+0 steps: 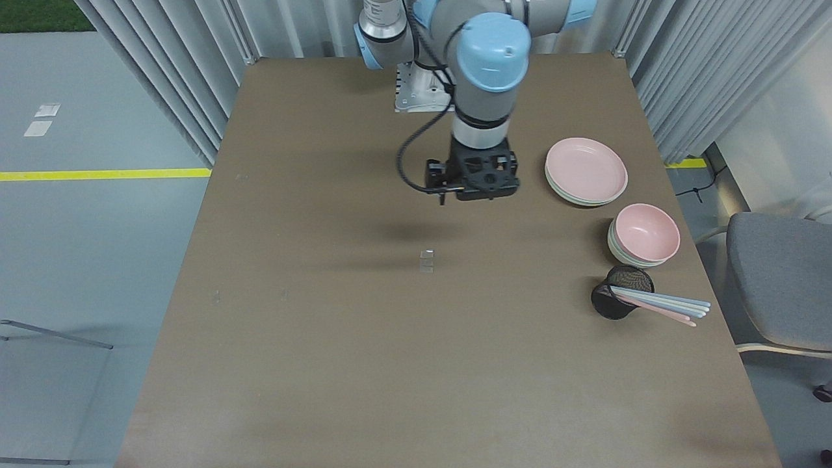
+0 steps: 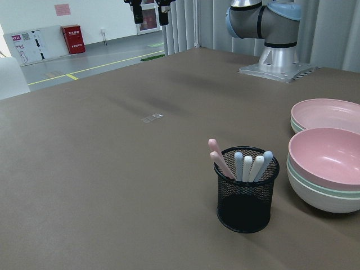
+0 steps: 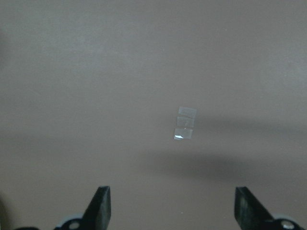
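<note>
My gripper [image 1: 472, 187] hangs over the middle of the table, open with nothing between its fingers; the wrist view shows its two fingertips [image 3: 103, 196] wide apart above bare tabletop. Below and slightly ahead lie small clear stickers [image 1: 426, 261] [image 3: 184, 122]. On the right, a stack of plates with a pink one on top [image 1: 585, 168] and a stack of bowls with a pink one on top [image 1: 645, 230] stand apart from the gripper. Nearer the front, a black mesh holder [image 2: 244, 205] holds several pink, blue and white sticks, likely chopsticks.
The table [image 1: 327, 351] is otherwise clear in its middle, left and front. A grey chair [image 1: 780, 273] stands beyond the right edge. The robot base [image 2: 275, 70] is at the back of the table.
</note>
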